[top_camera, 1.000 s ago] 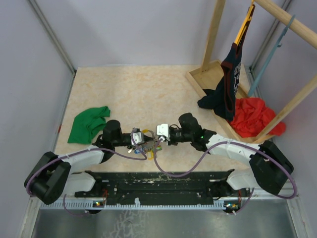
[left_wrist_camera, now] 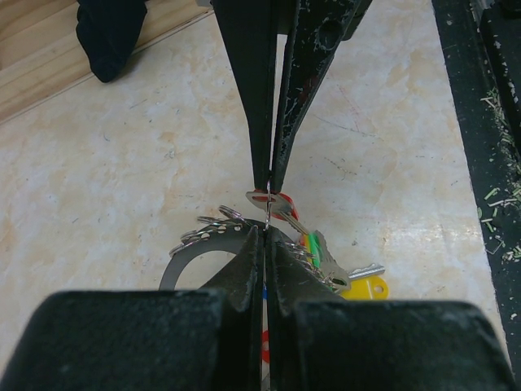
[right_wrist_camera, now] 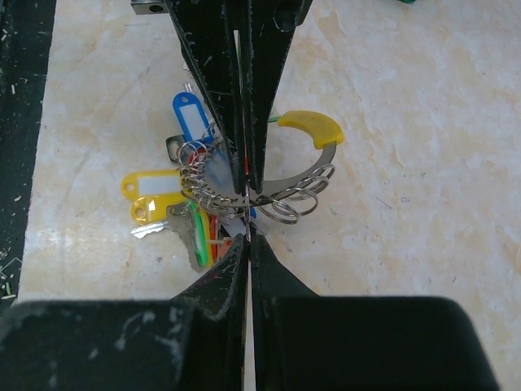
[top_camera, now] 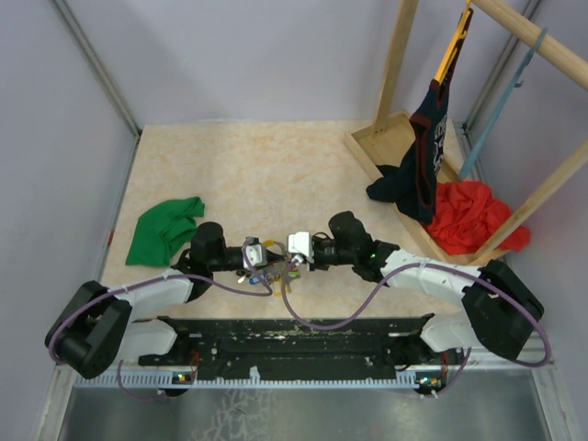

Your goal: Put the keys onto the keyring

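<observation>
Both grippers meet at the table's centre over a bunch of keys with coloured tags (right_wrist_camera: 155, 183) and coiled rings (right_wrist_camera: 295, 204) around a dark curved piece with a yellow end (right_wrist_camera: 311, 126). My left gripper is shut on a thin silver piece, apparently a key or ring, held upright at its tips. My right gripper is shut at the same piece from the opposite side, its tips nearly touching the left one's. In the left wrist view a silver key (left_wrist_camera: 257, 198) lies just behind the right fingertips. Exactly what each holds is hard to tell.
A green cloth (top_camera: 161, 230) lies at the left. A wooden rack (top_camera: 390, 138) with a hanging dark fabric (top_camera: 427, 138) and a red cloth (top_camera: 473, 216) stands at the right. The back of the table is clear.
In the top view the right gripper's tip has shifted very slightly; otherwise nothing visibly differs.
</observation>
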